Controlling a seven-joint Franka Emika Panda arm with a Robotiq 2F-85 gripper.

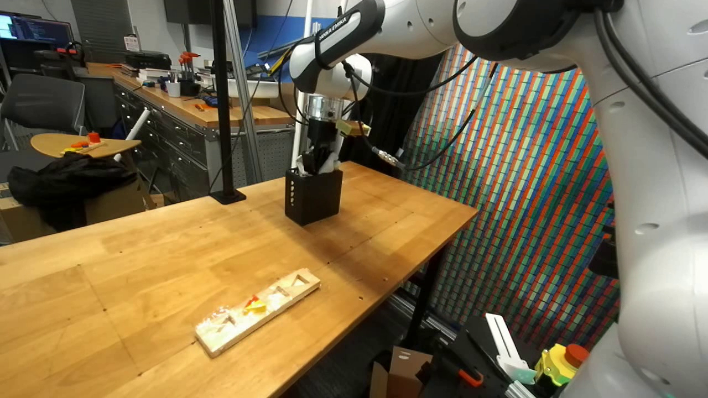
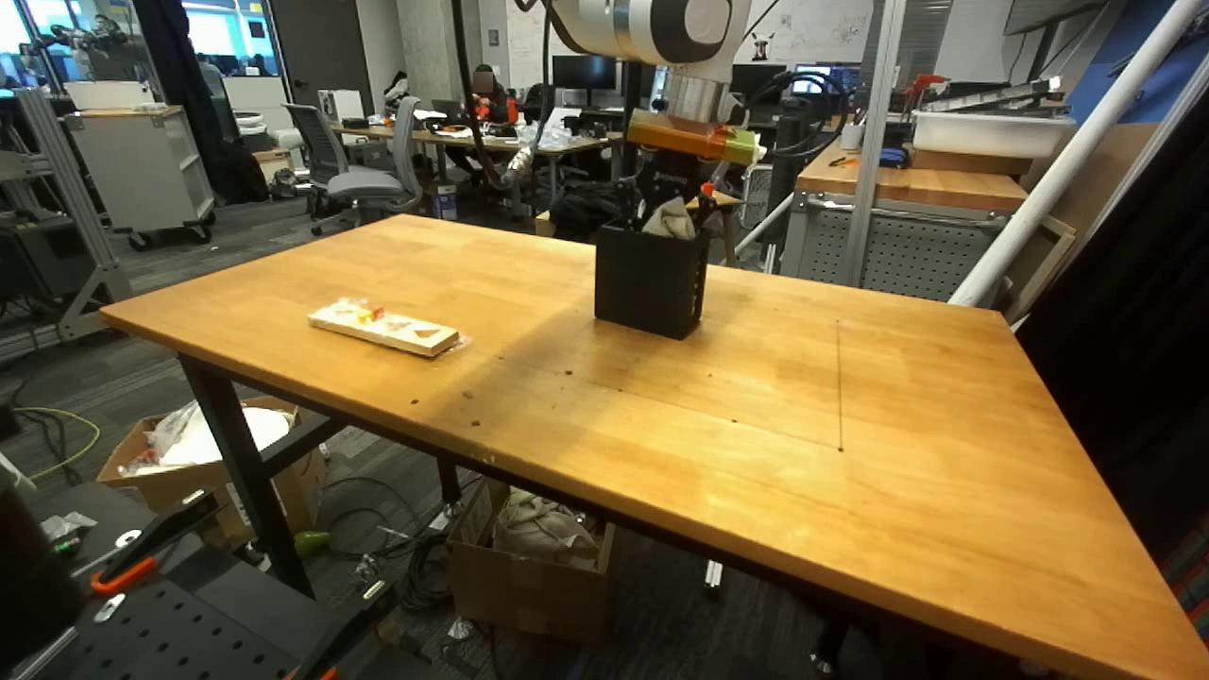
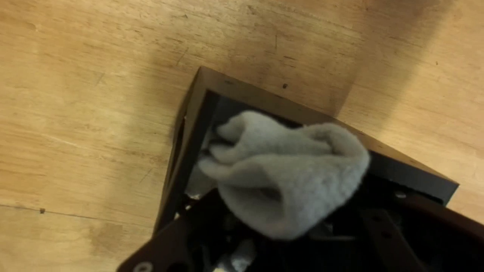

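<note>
A black open-topped box (image 1: 313, 198) stands on the wooden table, with a grey-white cloth (image 3: 295, 176) bunched up at its mouth. My gripper (image 1: 317, 163) points down into the box, its lower end amid the cloth. In the wrist view, dark finger parts flank the cloth low in the picture. The fingertips are lost in the box's dark interior, so whether they touch or pinch the cloth does not show. Exterior view 2 shows the cloth poking out above the rim, close against the gripper.
A pale wooden board (image 1: 259, 312) with cut-out shapes and small red and yellow pieces lies near the table's edge. A black post (image 1: 225, 132) rises at the far edge, left of the box in exterior view 1. Most of the tabletop (image 2: 725, 453) is bare.
</note>
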